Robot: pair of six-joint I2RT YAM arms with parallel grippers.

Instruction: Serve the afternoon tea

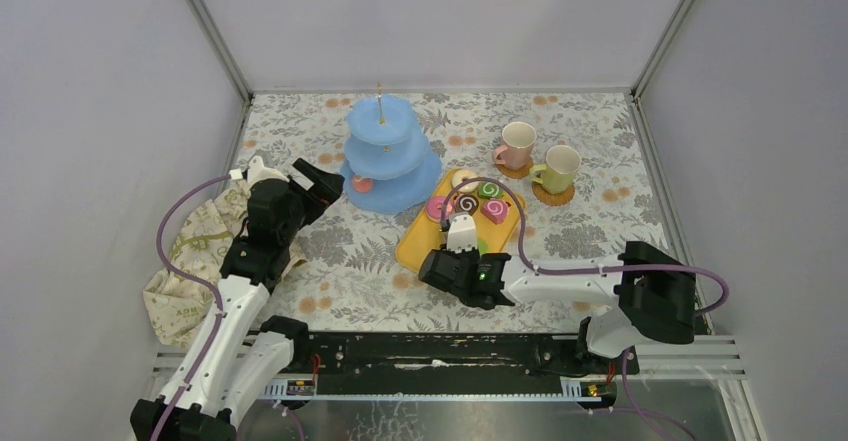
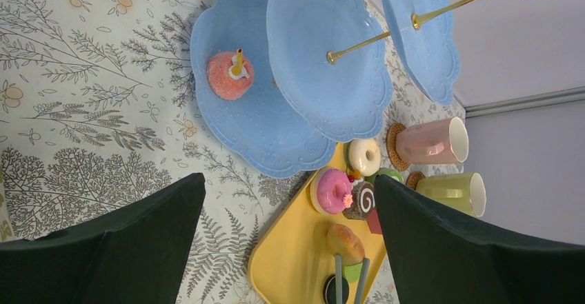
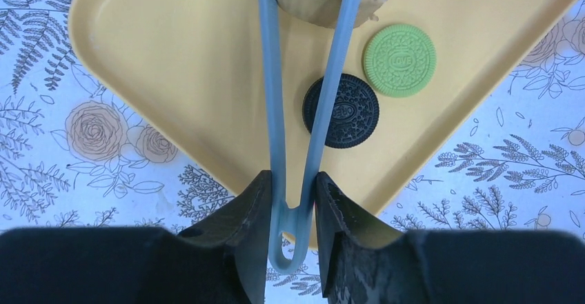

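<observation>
A three-tier blue stand holds a pink cake on its bottom tier. My open left gripper hangs left of the stand, nothing between its fingers. The yellow tray carries donuts, swirl cakes, a bread-like piece, a black cookie and a green cookie. My right gripper is over the tray with blue tongs between its fingers, their tips at the bread-like piece; whether they grip it is unclear.
Pink and green mugs stand on coasters at back right. A crumpled cloth lies on the left under my left arm. The table's front middle is fairly clear.
</observation>
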